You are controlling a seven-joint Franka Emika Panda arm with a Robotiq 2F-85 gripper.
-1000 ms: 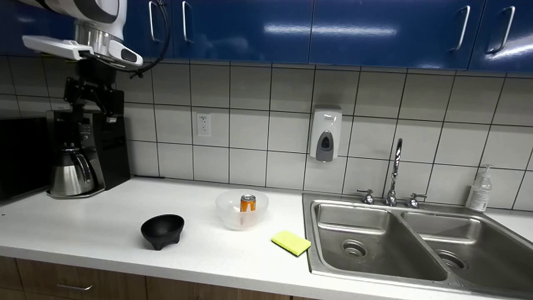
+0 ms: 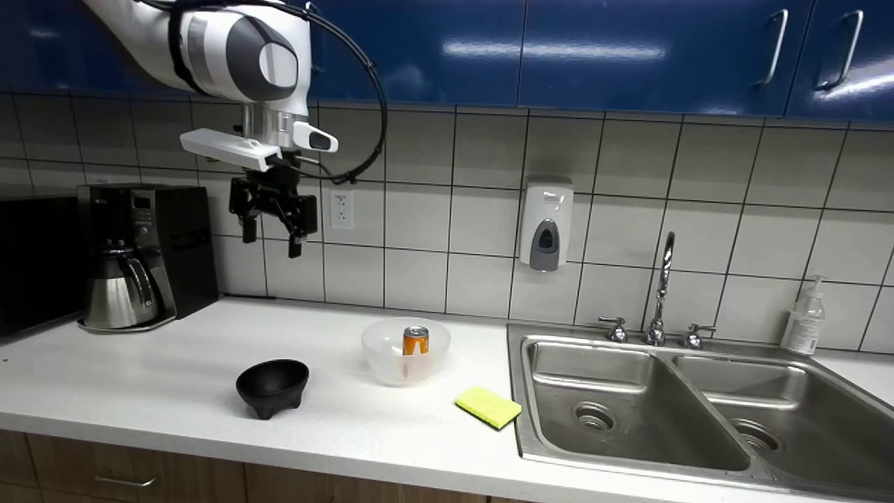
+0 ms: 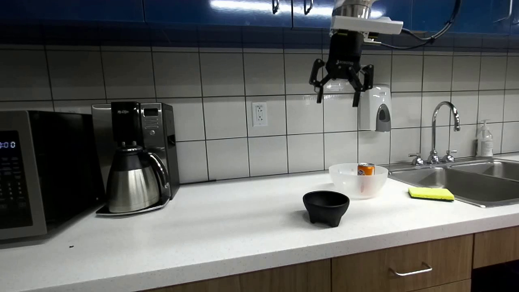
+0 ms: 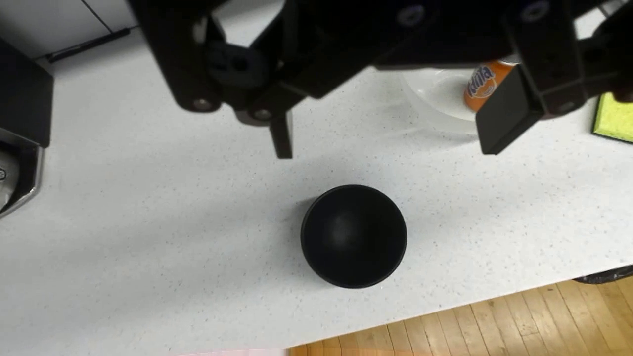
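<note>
High above the counter, my gripper stands open with only air between its fingers. Below it in the wrist view is an empty black bowl, round and on short legs, near the counter's front edge. Behind and to its right in exterior view 1 sits a translucent white bowl. An orange can stands inside that bowl; in the wrist view the right finger partly covers the can. A yellow sponge lies flat beside the sink.
A steel double sink takes up the right side. The coffee maker and microwave stand at the left. Blue cabinets hang above. Bare counter spreads between coffee maker and black bowl.
In exterior view 1 my arm has swung right and the gripper has come down somewhat, away from in front of the coffee maker. The things on the counter have stayed put.
</note>
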